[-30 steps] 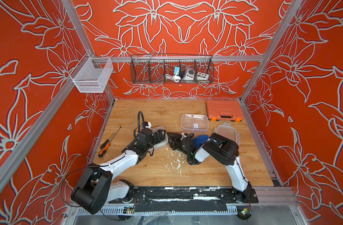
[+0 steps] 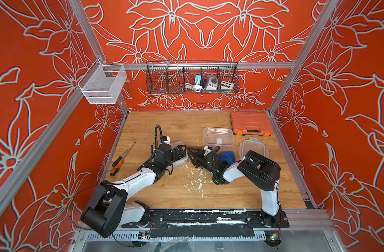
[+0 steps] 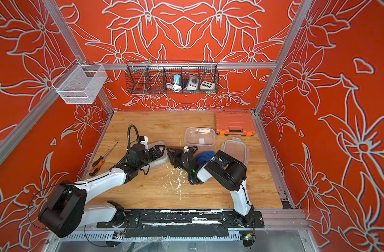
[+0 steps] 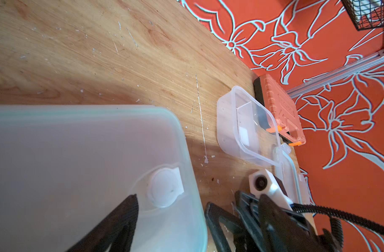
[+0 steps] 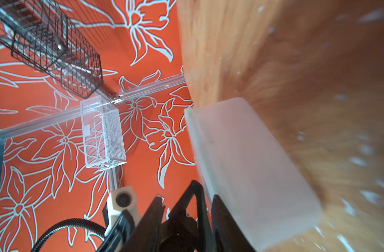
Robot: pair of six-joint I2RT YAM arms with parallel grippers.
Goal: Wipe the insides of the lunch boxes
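A milky lunch box (image 2: pixel 182 160) with a pale green rim sits left of the table's middle; its side wall (image 5: pixel 250 168) fills much of the right wrist view. Above it is my left gripper, fingers spread, with nothing seen between them. Just right of the box my right gripper stands open, close to its near wall; whether it touches cannot be told. A second clear lunch box (image 2: pixel 218 137) stands empty at the back. Partly behind the right arm lies a blue cloth (image 2: pixel 227 157), in neither gripper.
A clear lid or shallow box (image 2: pixel 253 147) lies at the right, below an orange case (image 2: pixel 251 122). Screwdrivers (image 2: pixel 117 167) lie at the left. White scraps (image 2: pixel 199 183) litter the front middle. The back left of the table is clear.
The right arm's elbow has swung right and slightly forward, while its gripper stays near the box. The left arm has barely moved.
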